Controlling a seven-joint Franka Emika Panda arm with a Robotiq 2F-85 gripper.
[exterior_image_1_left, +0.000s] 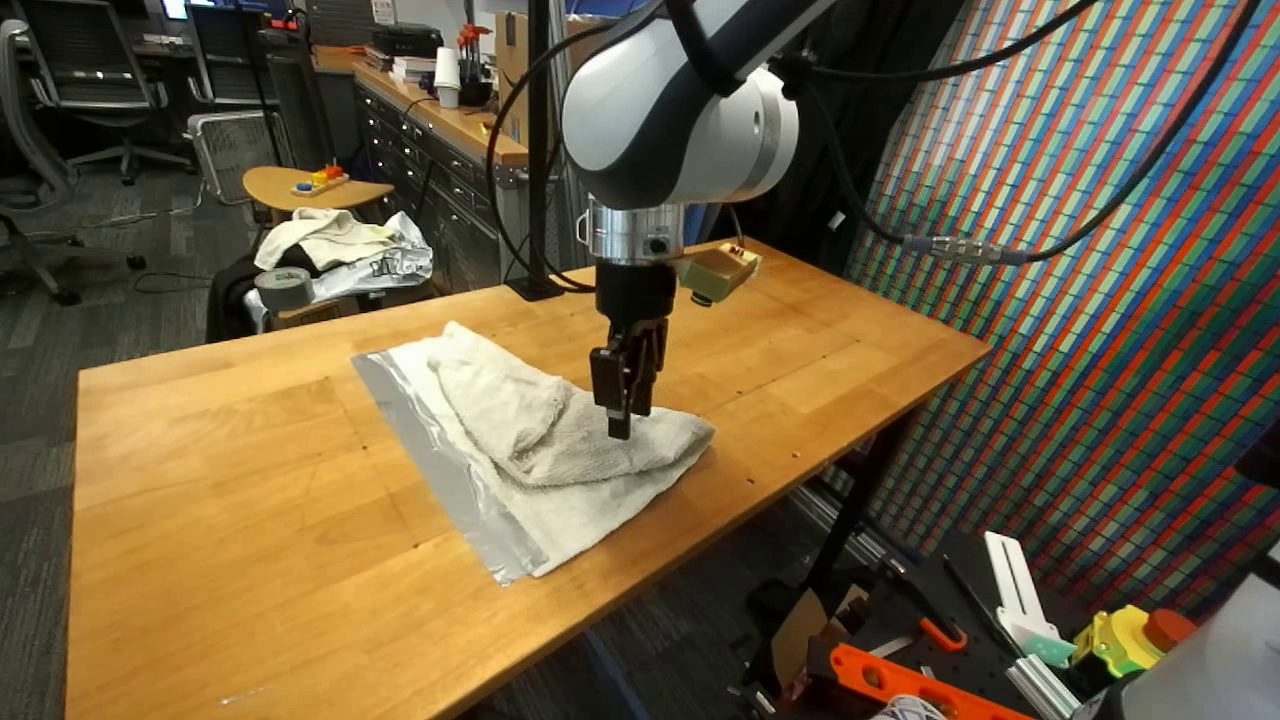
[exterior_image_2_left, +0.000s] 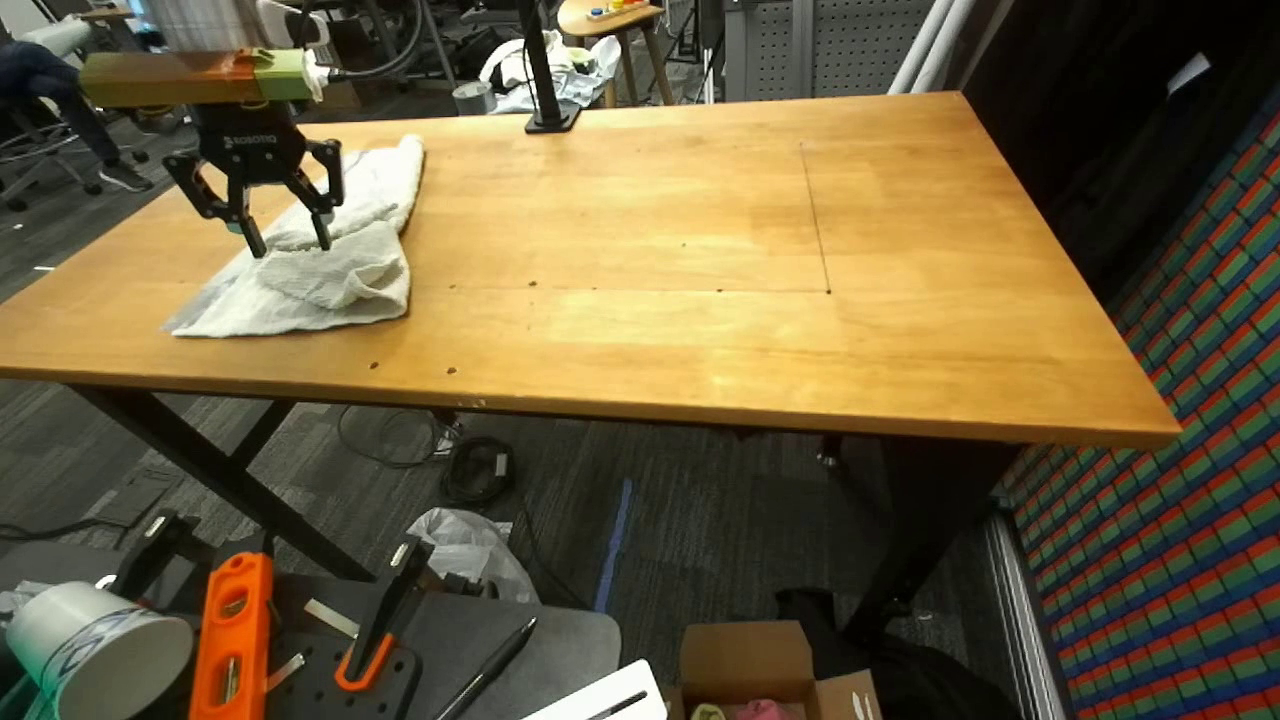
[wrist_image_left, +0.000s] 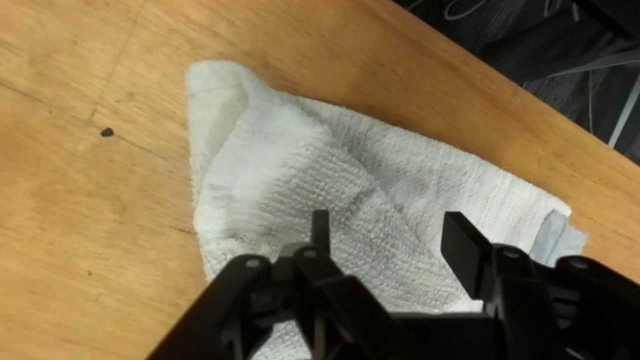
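Observation:
A whitish towel, loosely folded over itself, lies on the wooden table with a grey strip along one side. My gripper points down over the towel, its two fingers spread apart. In the wrist view, towel fabric shows beneath and between the dark fingers, with no fold pinched there. The fingertips are close to the cloth; whether they touch it cannot be told. A folded corner of the towel is clear of the gripper.
Bare wood covers much of the table. The towel lies near the table's edge, visible at upper right in the wrist view. A black post stands at the table's far edge. Tools and a cup occupy a separate dark surface.

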